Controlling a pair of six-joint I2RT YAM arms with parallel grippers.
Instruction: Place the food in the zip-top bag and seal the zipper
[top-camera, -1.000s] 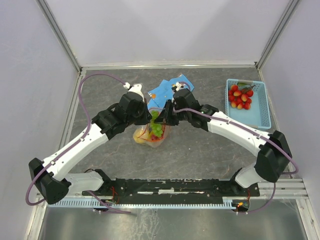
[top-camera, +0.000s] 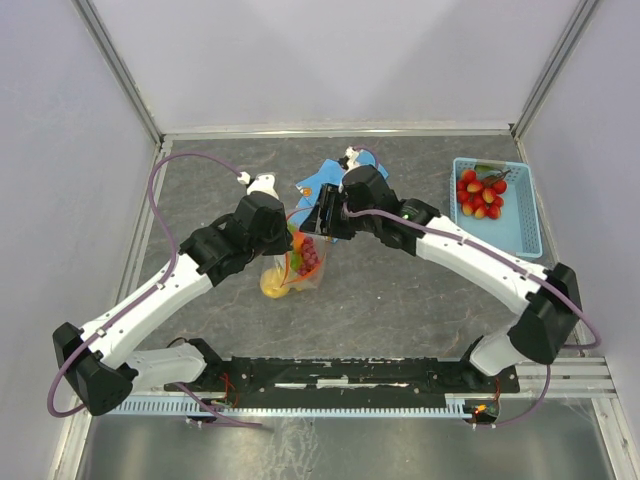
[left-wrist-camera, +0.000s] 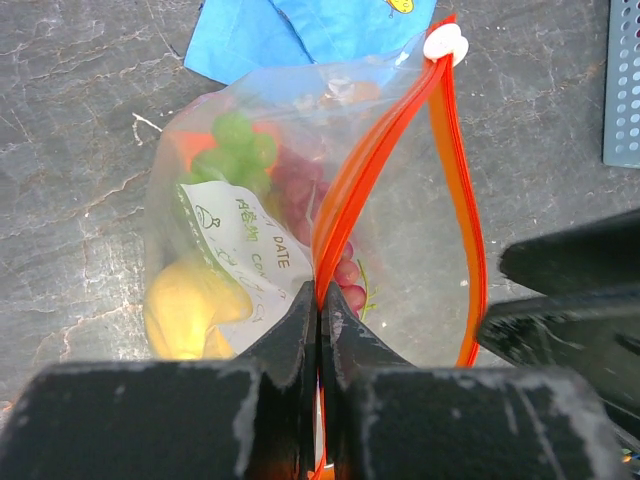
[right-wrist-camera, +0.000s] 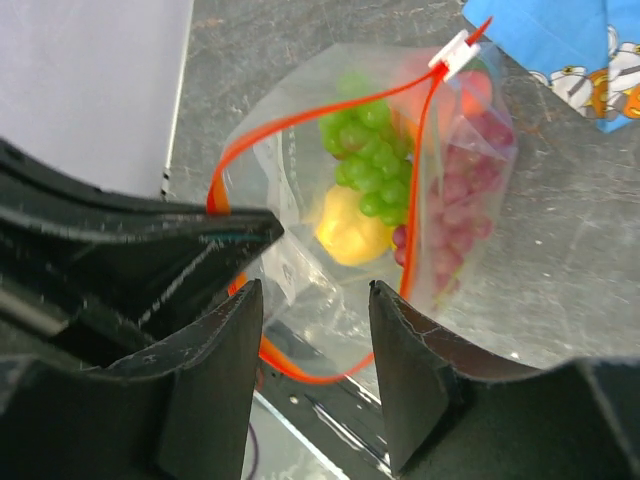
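The zip top bag (left-wrist-camera: 250, 110) lies on the dark mat holding green grapes (right-wrist-camera: 370, 160), red grapes (right-wrist-camera: 460, 200) and a yellow fruit (left-wrist-camera: 190, 305). Its orange zipper rim (left-wrist-camera: 365, 160) has a white slider (left-wrist-camera: 443, 42) at the far end. My left gripper is shut on the bag's rim at the left side. My right gripper is open over the bag's mouth, close beside the left one, with nothing held between its fingers.
Blue printed cloth (right-wrist-camera: 560, 40) lies behind the bag. A blue basket (top-camera: 515, 225) with red fruit stands at the right. Bare mat is clear around the bag's front and right.
The left gripper has moved slightly left and down with the bag's rim. The right gripper has shifted a little left and up; the bag's mouth has changed shape.
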